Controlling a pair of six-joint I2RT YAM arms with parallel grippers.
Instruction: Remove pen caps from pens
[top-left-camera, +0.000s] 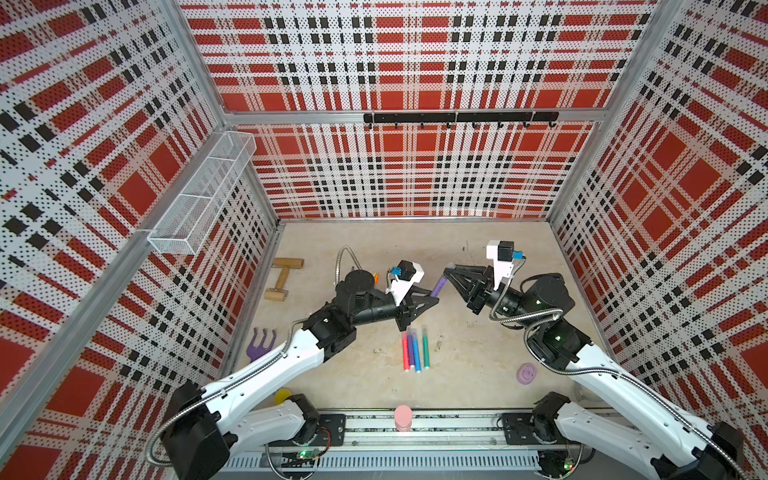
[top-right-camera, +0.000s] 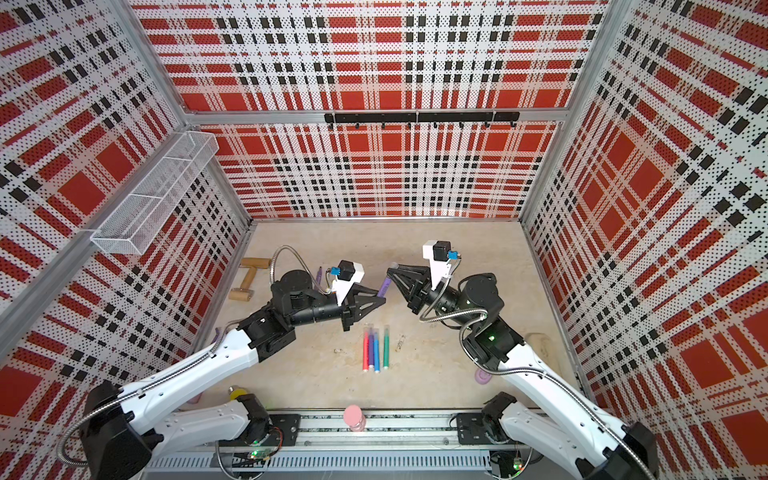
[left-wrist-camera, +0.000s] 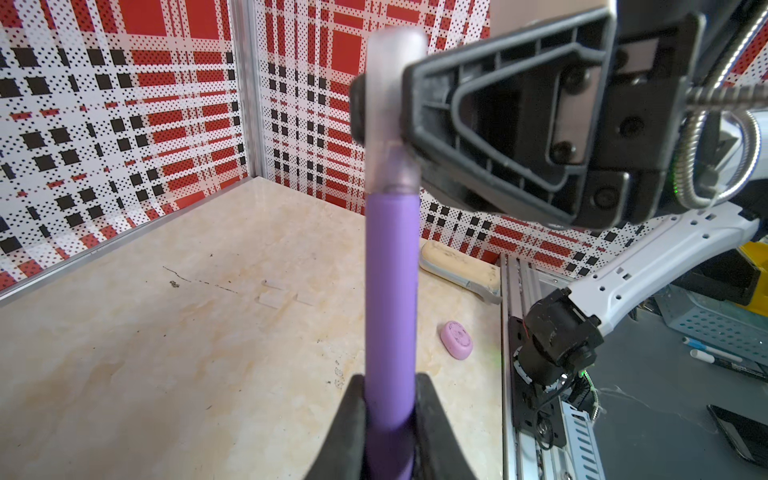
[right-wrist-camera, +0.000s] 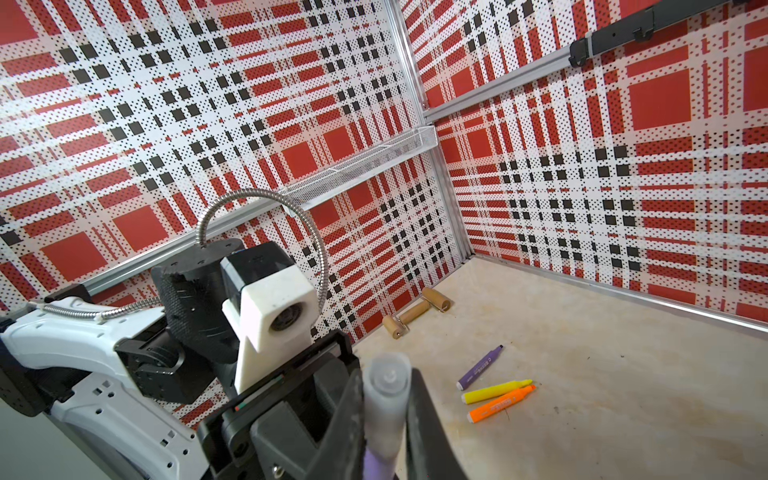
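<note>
A purple pen (left-wrist-camera: 391, 296) stands upright in the left wrist view, its barrel pinched low down by my left gripper (top-left-camera: 435, 297), which is shut on it. Over its top end sits a clear frosted cap (left-wrist-camera: 394, 96), whose lower rim meets the purple barrel with no visible gap. My right gripper (top-left-camera: 449, 273) is shut on that cap from the right side. On the table below lie a red pen (top-left-camera: 405, 352), a green pen (top-left-camera: 425, 352) and two blue-toned pens side by side. Purple (right-wrist-camera: 480, 367), yellow (right-wrist-camera: 496, 390) and orange (right-wrist-camera: 501, 404) pens lie farther left.
A wooden roller (top-left-camera: 281, 279) and a purple fork-shaped tool (top-left-camera: 261, 344) lie on the left. A pink-purple disc (top-left-camera: 525, 373) is at the right front. The back of the table (top-left-camera: 416, 236) is clear.
</note>
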